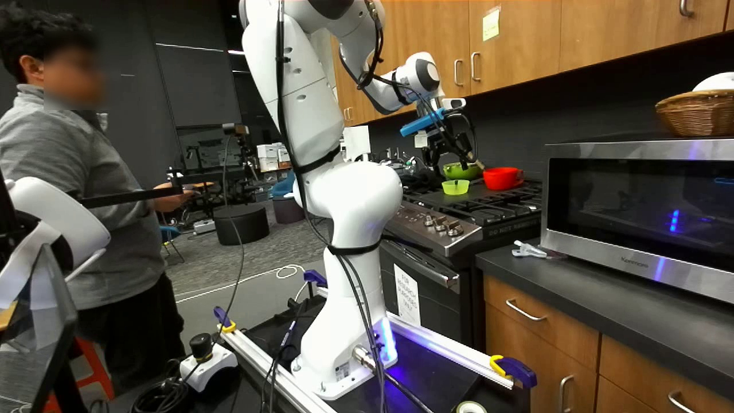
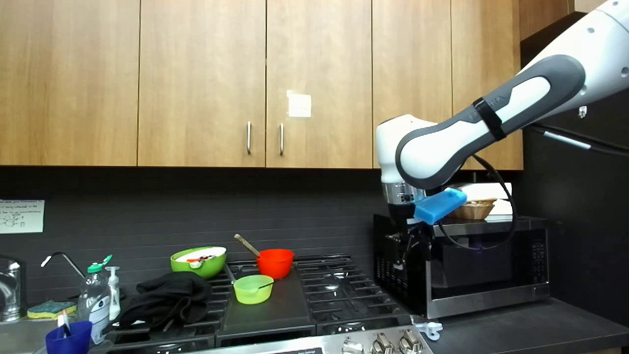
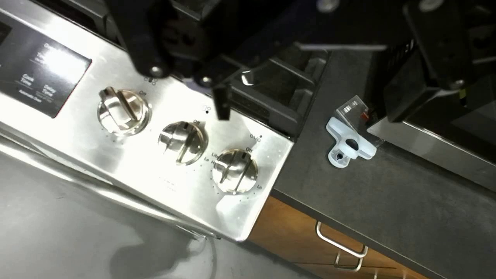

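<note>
My gripper hangs open above the right end of the stove and the counter, with nothing between its fingers. In exterior view 2 it is in front of the microwave's left side. A white plastic clip-like piece [image 3: 348,143] lies on the dark counter beside the microwave, below the gripper in the wrist view. On the stovetop stand a red pot [image 2: 275,263], a light green bowl [image 2: 252,289] and a larger green bowl [image 2: 200,262] with things inside. A wooden handle sticks up behind the red pot.
The microwave [image 1: 640,220] stands on the counter, with a wicker basket [image 1: 698,113] on top. Stove knobs [image 3: 235,171] line the front panel. A black cloth [image 2: 168,298], a soap bottle [image 2: 94,301] and a blue cup [image 2: 69,339] are at the left. Counter space before the microwave is clear but for the white clip-like piece.
</note>
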